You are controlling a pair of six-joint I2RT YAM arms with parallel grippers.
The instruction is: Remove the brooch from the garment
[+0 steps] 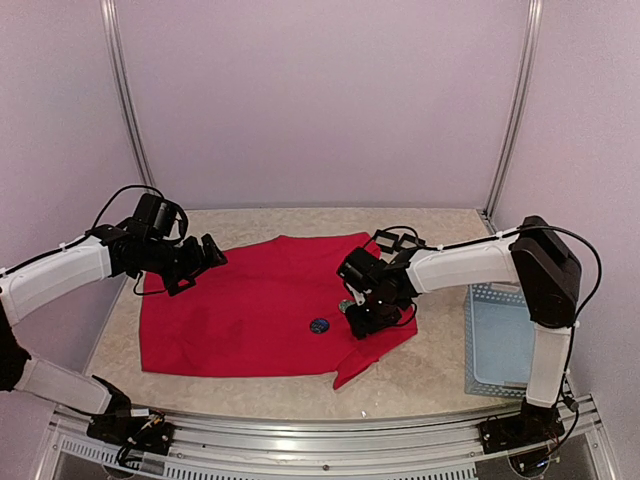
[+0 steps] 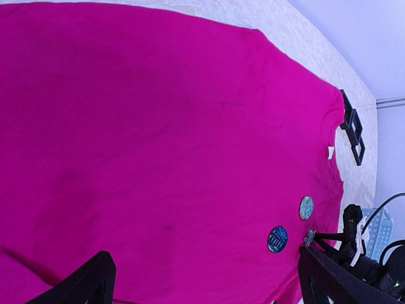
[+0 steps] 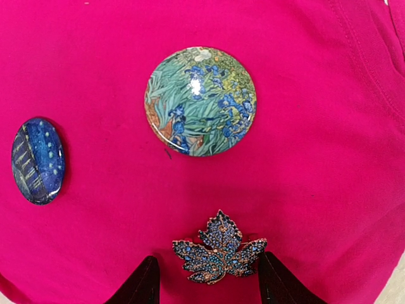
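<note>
A red garment [image 1: 240, 310] lies flat on the table, pink-magenta in the wrist views. On it are a round iris-painted brooch [image 3: 199, 107], an oval blue brooch [image 3: 37, 161] and a jewelled leaf brooch [image 3: 221, 256]. My right gripper is low over the leaf brooch, fingers apart on either side of it, one at its right lobe. My left gripper [image 1: 200, 260] hangs open above the garment's left part, nothing between its fingers.
A blue plastic basket [image 1: 495, 340] stands at the right. A black object [image 2: 354, 126] lies beyond the garment's back right corner. Bare table shows around the garment.
</note>
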